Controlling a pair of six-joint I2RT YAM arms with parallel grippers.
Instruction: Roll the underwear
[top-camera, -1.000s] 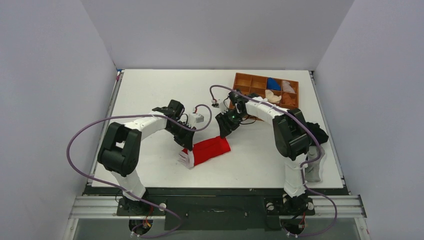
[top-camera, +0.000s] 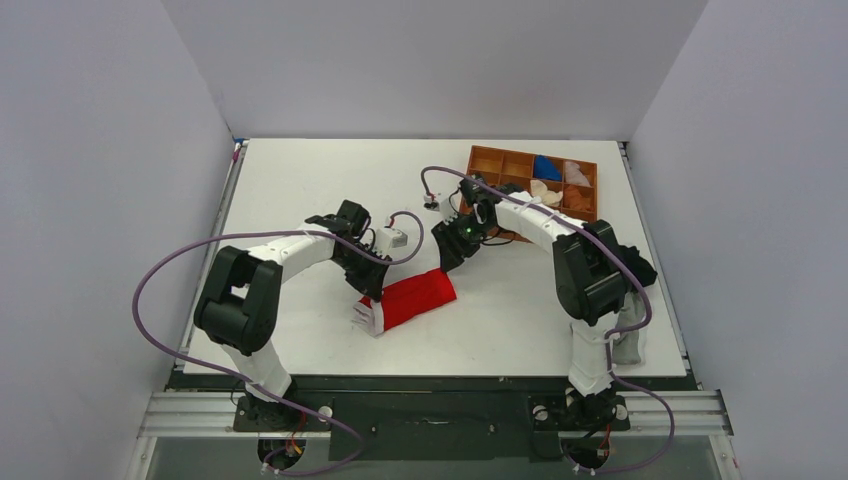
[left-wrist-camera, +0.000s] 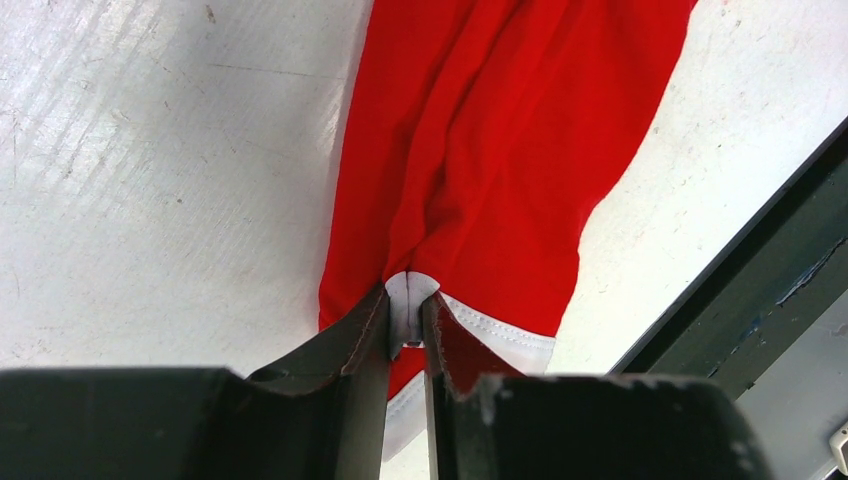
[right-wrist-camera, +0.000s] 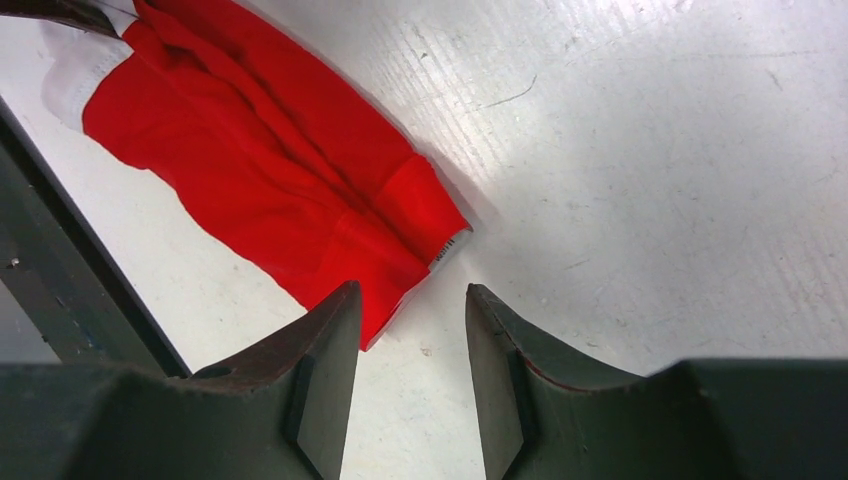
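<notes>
The red underwear (top-camera: 420, 297) lies folded into a long strip on the white table, its white waistband (left-wrist-camera: 505, 335) at the left end. In the left wrist view, my left gripper has its fingers close together with a pinch of the waistband between them. The cloth bunches into creases running away from that pinch. My right gripper stands open near the strip's other end, with nothing between its fingers. The red strip's near end (right-wrist-camera: 385, 270) shows a pale inner edge just ahead of those fingers.
A brown divided box (top-camera: 502, 162) holding several folded cloths stands at the back right. Dark and grey cloths (top-camera: 630, 345) lie at the right edge, beyond my right arm. Bare table lies behind the strip and to its right.
The red strip has shifted slightly left since one second ago, with my left gripper still at the waistband. My right arm has moved only a little.
</notes>
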